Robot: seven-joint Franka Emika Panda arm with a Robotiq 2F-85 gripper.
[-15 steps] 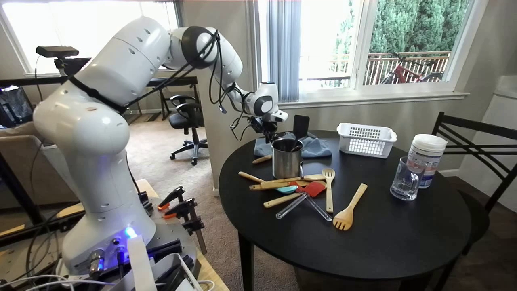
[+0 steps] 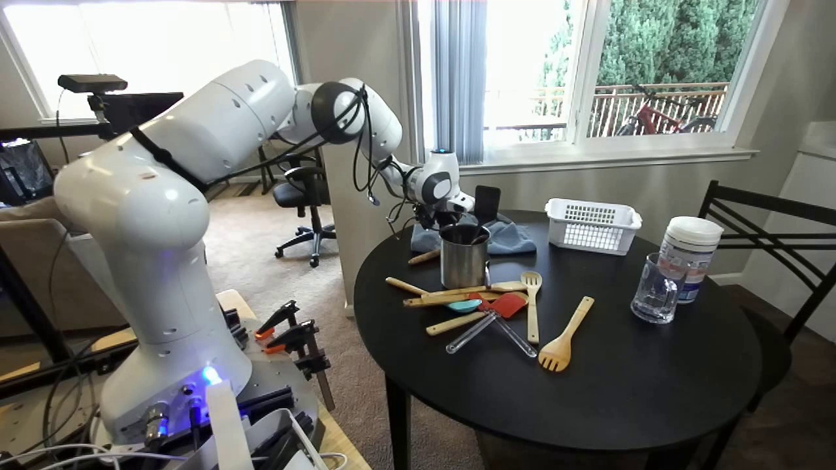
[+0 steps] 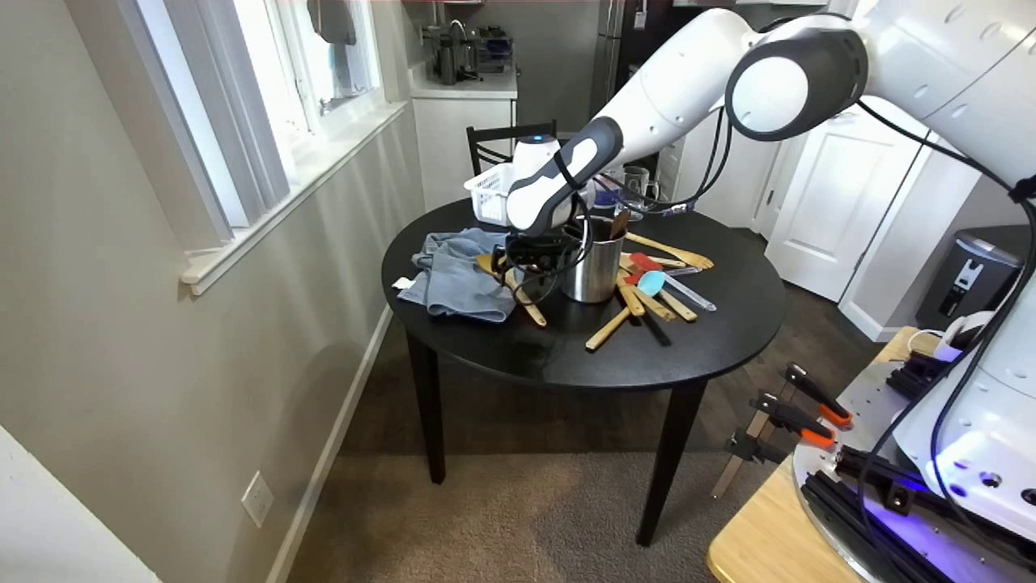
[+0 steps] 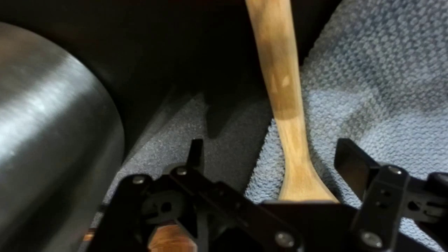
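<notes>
Low over the table's far side, my gripper stands open, its two black fingers wide apart. Between and beyond them a wooden utensil [image 4: 289, 113] lies partly on the grey-blue cloth [image 4: 378, 88]; neither finger seems to touch it, and its wide end is hidden behind the gripper body. A steel pot [image 4: 54, 138] stands close to the left finger in the wrist view. In exterior view 2 the utensil's handle [image 3: 529, 303] points toward the table edge, beside the pot [image 3: 594, 267]. From exterior view 1, the pot [image 2: 463, 262] hides most of my gripper.
Several wooden and silicone utensils [image 2: 478, 301] lie in front of the pot. A wooden fork [image 2: 565, 337] lies apart from them. A white basket [image 2: 593, 227], a glass mug [image 2: 655, 294] and a white-lidded tub [image 2: 690, 258] stand farther right. The table's front right [image 2: 627, 391] is clear.
My arm has come down and slightly to the right in exterior view 1, bringing the gripper behind the pot. The objects on the table look unmoved.
</notes>
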